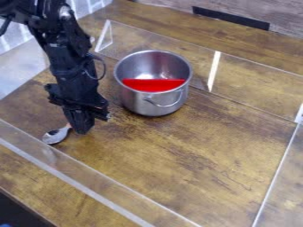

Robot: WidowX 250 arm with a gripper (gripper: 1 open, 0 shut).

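My black gripper (90,119) is low over the wooden table at the left, beside the steel pot. It covers the red handle of a spoon, whose silver bowl (56,136) shows just below and left of the fingertips. The gripper looks shut; whether anything is between its fingers is hidden. The steel pot (151,69) stands upright to the right, with a red piece (154,85) inside.
The bare wooden table (213,151) is open to the right and in front of the pot. Pale strips or edges run along the table's left, right and back.
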